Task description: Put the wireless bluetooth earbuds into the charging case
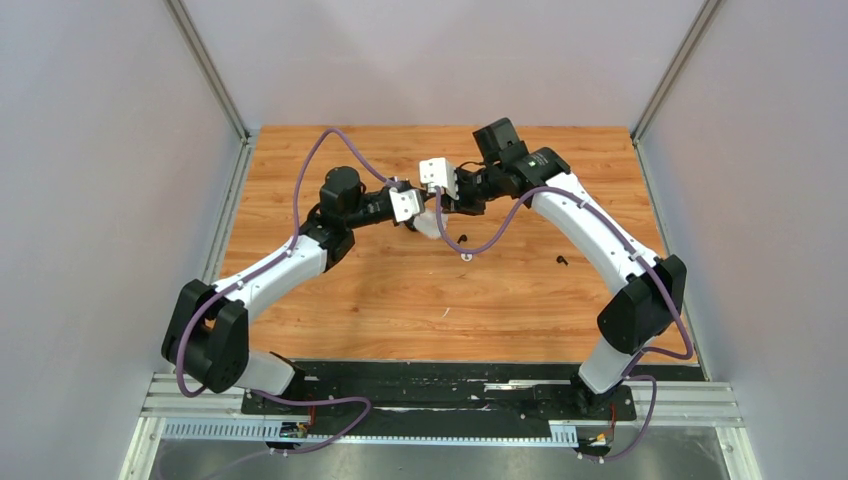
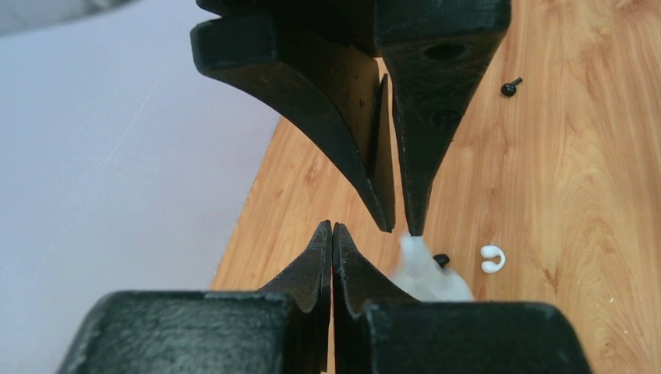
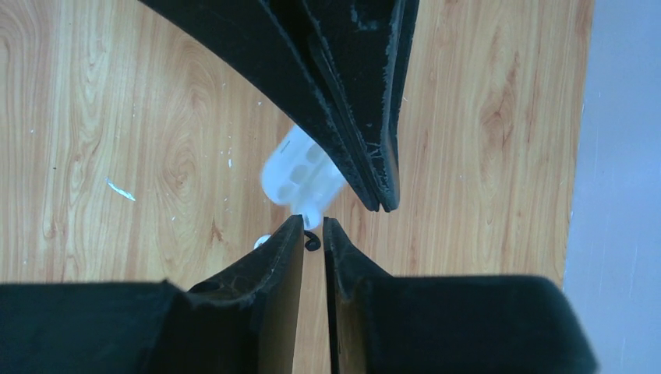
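Note:
My two grippers meet above the table's centre. Beneath them a blurred white charging case (image 3: 281,175) shows in the right wrist view, below both grippers, also pale in the left wrist view (image 2: 433,280). My left gripper is shut, nothing visible between its fingers. My right gripper is part open, with a narrow gap and the blurred case beyond it. A white earbud (image 2: 493,257) and a black earbud (image 2: 510,88) lie on the wood; another black piece (image 3: 312,243) lies near the white one.
The wooden table (image 1: 350,300) is mostly clear around the arms. Walls (image 2: 117,195) border it at the back and sides.

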